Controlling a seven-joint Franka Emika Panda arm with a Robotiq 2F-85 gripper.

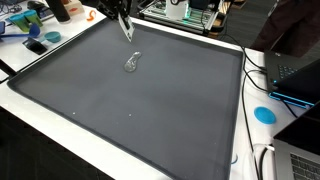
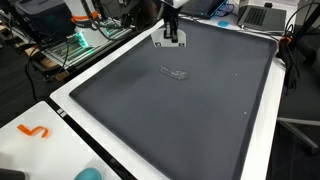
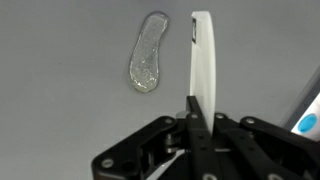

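A clear, elongated, spoon-like object [image 3: 148, 52] lies on the dark surface in the wrist view; in exterior view 1 this clear object [image 1: 131, 62] is near the tray's back edge, and in exterior view 2 its outline [image 2: 174, 73] is faint. My gripper is shut, with a thin white flat piece [image 3: 204, 60] standing out from between its fingers. Seen broadside, the white piece [image 2: 168, 39] has a wide flat shape. It hangs beyond the clear object, apart from it. Its far end is hard to place in height above the tray.
The dark tray [image 1: 140, 110] is otherwise bare, with raised dark rims. Cups and small items, among them a teal cup [image 1: 52, 37], stand off its back left. Laptops [image 1: 296, 80] and a blue disc [image 1: 265, 115] lie to the right. An orange item [image 2: 34, 131] lies outside the tray.
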